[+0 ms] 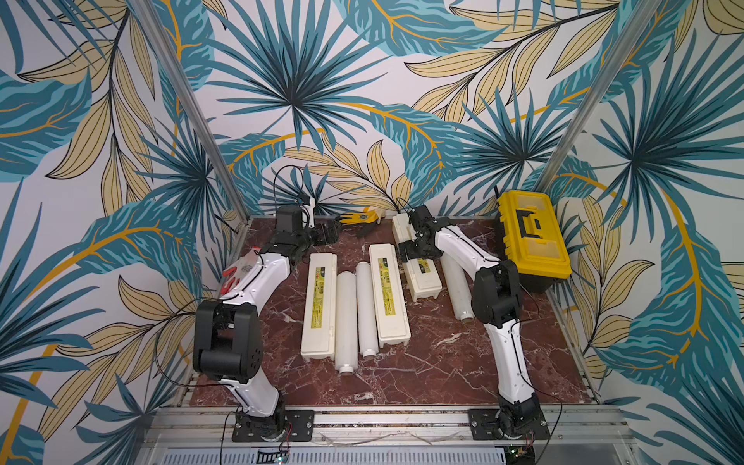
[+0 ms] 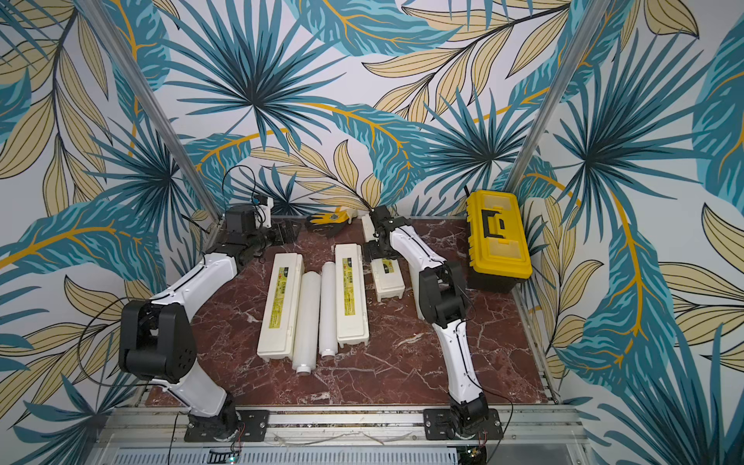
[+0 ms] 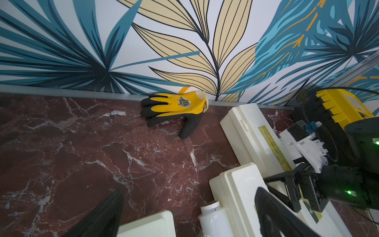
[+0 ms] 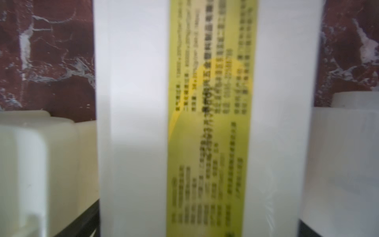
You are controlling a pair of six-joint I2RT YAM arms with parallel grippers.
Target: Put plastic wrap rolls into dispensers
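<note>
Three white dispenser boxes with yellow labels lie on the table: the left box [image 1: 318,306], the middle box [image 1: 390,294] and the right box [image 1: 423,286]. Two white wrap rolls, a longer roll [image 1: 346,321] and another roll [image 1: 366,310], rest between the left and middle boxes. A third roll [image 1: 457,290] lies right of the right box. My right gripper [image 1: 403,250] is over the right box, its open fingers on either side of it; the box's labelled lid [image 4: 134,118] fills the right wrist view. My left gripper hangs open and empty at the back left.
A yellow-black glove [image 3: 177,106] lies by the back wall. The yellow toolbox [image 1: 534,232] stands at the back right. A red-and-clear item [image 1: 236,272] is partly hidden behind the left arm. The table's front strip is clear.
</note>
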